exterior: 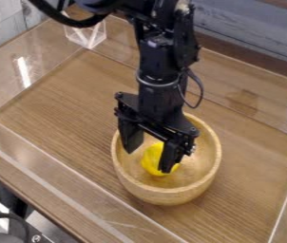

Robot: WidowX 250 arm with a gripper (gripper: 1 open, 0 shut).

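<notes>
A tan round bowl point(159, 190) sits on the wooden table point(51, 104). Inside it lies a yellow object point(161, 164), partly hidden by the black gripper point(155, 142). The gripper reaches down into the bowl from above, its fingers open around the yellow object; whether they touch it is hard to tell.
A clear plastic container point(86, 28) is at the back left near the table's edge. The table left and right of the bowl is clear. A black cable runs at the lower left corner.
</notes>
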